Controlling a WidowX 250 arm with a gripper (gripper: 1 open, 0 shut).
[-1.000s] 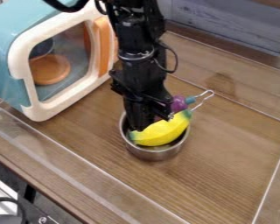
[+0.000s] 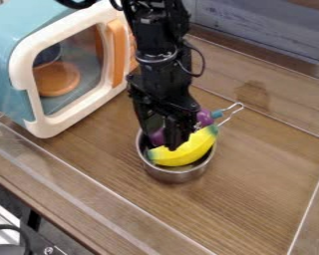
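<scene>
A steel bowl (image 2: 175, 173) sits on the wooden counter, holding a yellow banana (image 2: 189, 149) and a purple object (image 2: 157, 137) partly hidden by the gripper. A wire-handled utensil (image 2: 229, 112) sticks out at the upper right of the bowl. My black gripper (image 2: 170, 127) hangs down over the bowl's contents; its fingers are dark and overlap, so I cannot tell how far apart they stand or whether anything is between them.
A toy microwave (image 2: 37, 70) in light blue, white and orange stands at upper left, its window showing an orange plate. The counter right of the bowl is clear. A wall runs along the back.
My gripper has shifted slightly over the bowl, and more purple now shows on the left beside it. The bowl has stayed in place.
</scene>
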